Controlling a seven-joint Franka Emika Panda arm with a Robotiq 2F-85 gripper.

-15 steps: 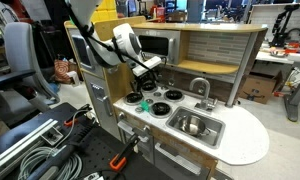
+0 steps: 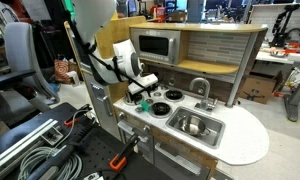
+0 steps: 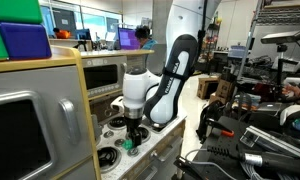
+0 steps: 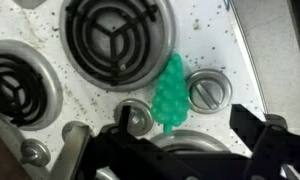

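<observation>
A bumpy, shiny green object (image 4: 171, 95) lies on the white stovetop (image 4: 215, 45) between the burners and two round metal knobs. In the wrist view my gripper stands open, its dark fingers spread to either side of the green object's lower end, with nothing held. Exterior view 1 has the small green object (image 2: 144, 106) at the front of the stove, with the gripper close above it. From the other side, the green object (image 3: 129, 144) shows just below my gripper. Whether the fingers touch the stovetop, I cannot tell.
Several black coil burners (image 4: 115, 38) surround the spot. To the right are a sink (image 2: 197, 128) and faucet (image 2: 202, 88). A microwave (image 2: 158, 45) and a shelf (image 2: 195, 65) sit above the stove's back. Beyond the sink the white counter (image 2: 240, 140) is clear.
The arm has come down and forward, bringing my gripper lower over the front of the stove near the green object. The green object appears to stay where it was.
</observation>
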